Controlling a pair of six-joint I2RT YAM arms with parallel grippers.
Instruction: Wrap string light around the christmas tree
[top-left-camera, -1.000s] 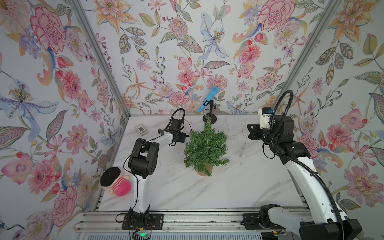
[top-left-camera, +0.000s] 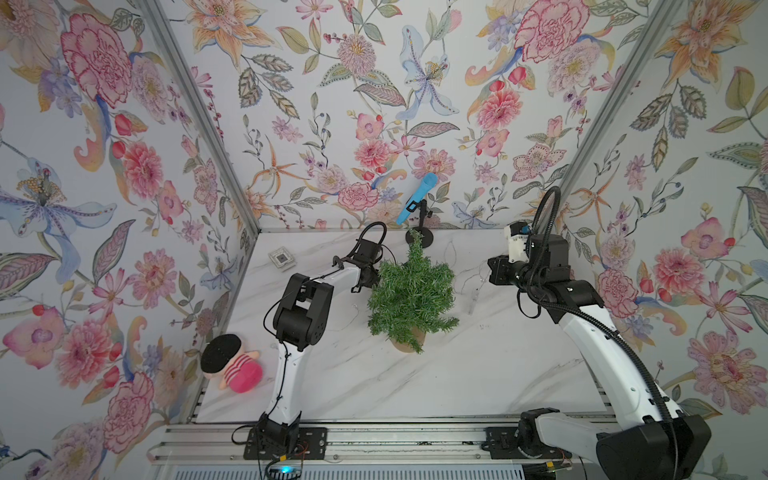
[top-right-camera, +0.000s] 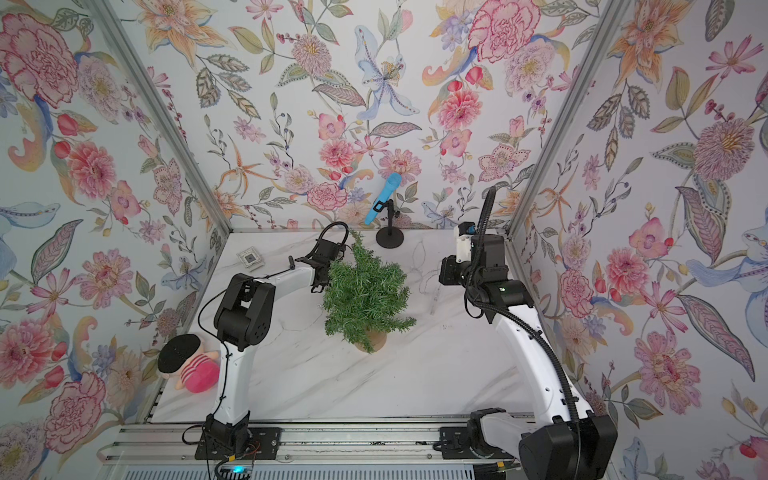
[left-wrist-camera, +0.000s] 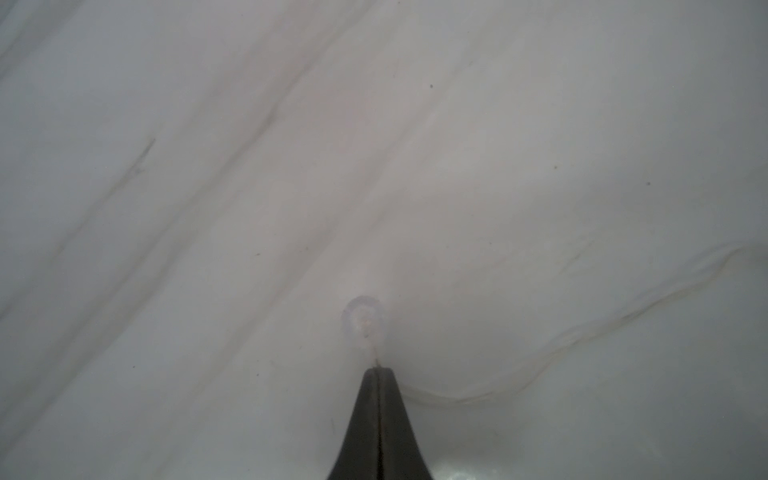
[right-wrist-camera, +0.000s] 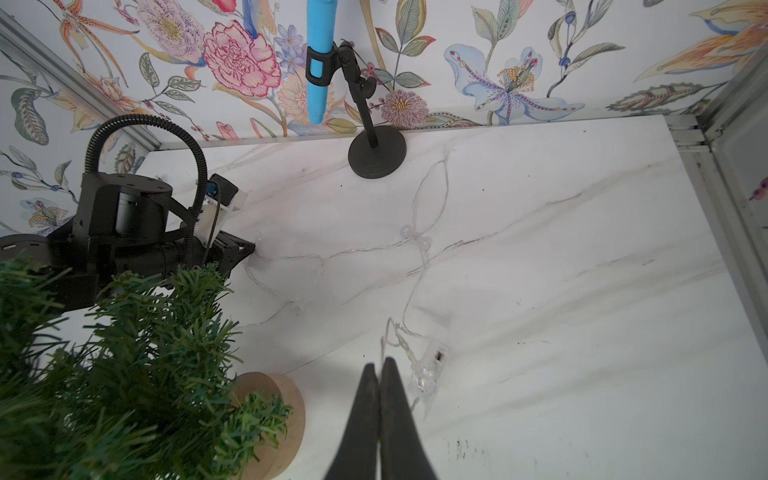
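The small green Christmas tree (top-left-camera: 412, 292) stands upright mid-table in a brown pot (right-wrist-camera: 280, 424). My left gripper is low over the table at the tree's left and back. It is shut on the thin clear string light, with a bulb (left-wrist-camera: 365, 317) just beyond the fingertips. On the tree's right, my right gripper is shut on another stretch of the wire, which leads up to its tips. The string light (right-wrist-camera: 360, 251) runs loosely across the table behind the tree, and its pale box (right-wrist-camera: 432, 364) is below my right gripper.
A blue microphone (top-left-camera: 417, 197) on a black stand is behind the tree. At the left are a plush doll (top-left-camera: 233, 364) and a small square object (top-left-camera: 281, 257). The table's front and right parts are clear.
My left arm has moved right, close to the tree. My right arm has shifted slightly left toward it, and the hanging box end of the string has gone left too.
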